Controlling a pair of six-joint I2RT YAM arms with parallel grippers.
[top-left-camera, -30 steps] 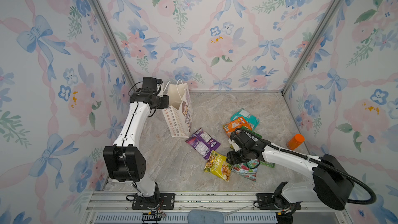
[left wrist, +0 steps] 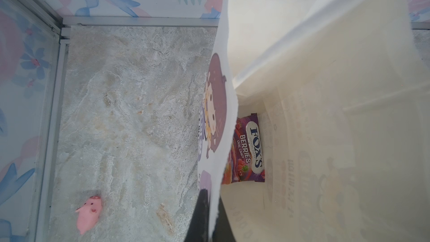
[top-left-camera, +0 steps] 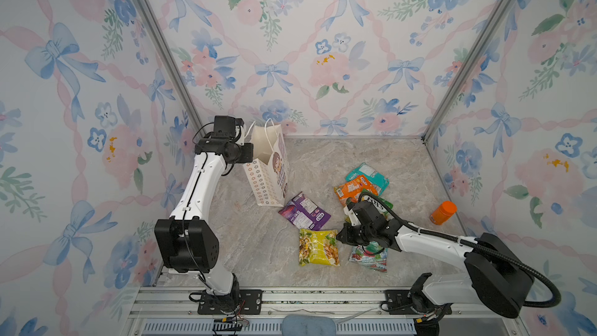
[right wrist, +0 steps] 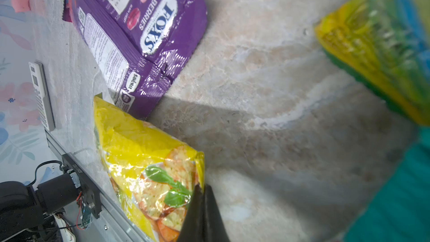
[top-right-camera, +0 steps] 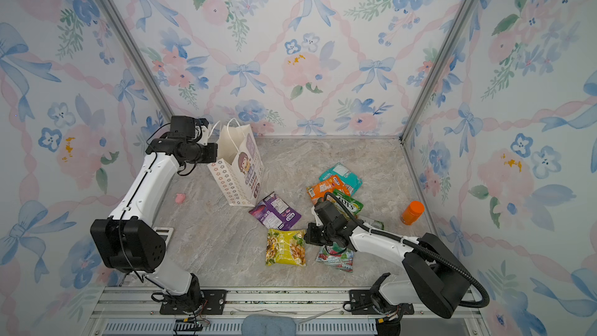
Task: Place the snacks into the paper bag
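The white paper bag (top-left-camera: 264, 177) stands at the left, a purple FOX'S pack (left wrist: 248, 148) visible inside it. My left gripper is at the bag's upper edge, shut, with the bag's side rising in front of it; whether paper is between its fingers is unclear. On the table lie another purple FOX'S pack (top-left-camera: 304, 210), a yellow snack bag (top-left-camera: 317, 245), orange (top-left-camera: 354, 183) and teal (top-left-camera: 373, 174) packs, and several green packs, partly hidden by the right arm. My right gripper is low and shut, beside the yellow bag's edge, not visibly gripping it.
An orange canister (top-left-camera: 442, 211) stands at the right. A pink pig figure (left wrist: 88, 212) and a white remote-like object (right wrist: 41, 94) lie at the left. The back of the table is mostly clear.
The yellow bag has turned to lie squarer, slightly leftward. My right gripper has moved a little; the left arm and paper bag are unchanged.
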